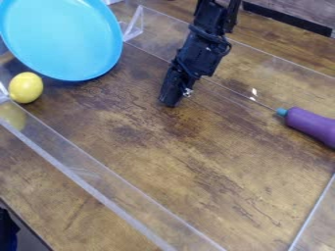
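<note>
My black gripper (181, 83) is low over the wooden table (170, 176), at the upper middle of the camera view; whether its fingers are open or shut is hard to make out, and I see no object between them. A light blue plate (59, 31) is at the upper left. A yellow egg-shaped object (25, 86) lies at the left. A purple eggplant-like toy (309, 126) lies at the right.
Clear plastic walls (98, 191) border the work area. The middle and lower middle of the table are clear.
</note>
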